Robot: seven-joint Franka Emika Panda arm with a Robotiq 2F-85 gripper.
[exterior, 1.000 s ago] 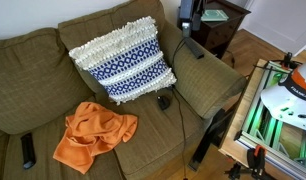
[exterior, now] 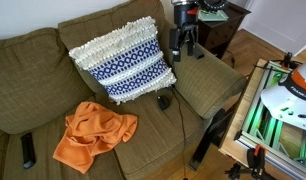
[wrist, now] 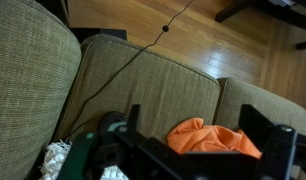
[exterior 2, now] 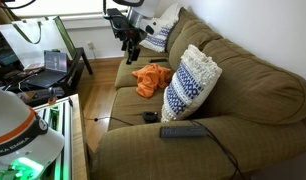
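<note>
An orange cloth (exterior: pixel 96 133) lies crumpled on the sofa's seat cushions; part of it (wrist: pixel 208 138) shows beyond the fingers in the wrist view. Against the backrest leans a white cushion (exterior: pixel 125 62) with a blue pattern and fringe. My gripper (exterior: pixel 183 53) hangs above the sofa's right armrest side, to the right of the patterned cushion. Its two fingers stand apart in the wrist view, with a wide gap and nothing held (wrist: pixel 133 118). A small black object (exterior: pixel 163 102) with a cord sits on the seat by the cushion's lower corner.
A dark remote (exterior: pixel 28 150) lies on the left seat. Another long dark device (exterior 2: pixel 183 132) rests on the near armrest. The robot's white base (exterior: pixel 291 100) stands at a table to the right. The middle of the seat has the orange cloth on it.
My gripper has come down and slightly left in exterior view 1. The cloth, cushion and other things lie as before.
</note>
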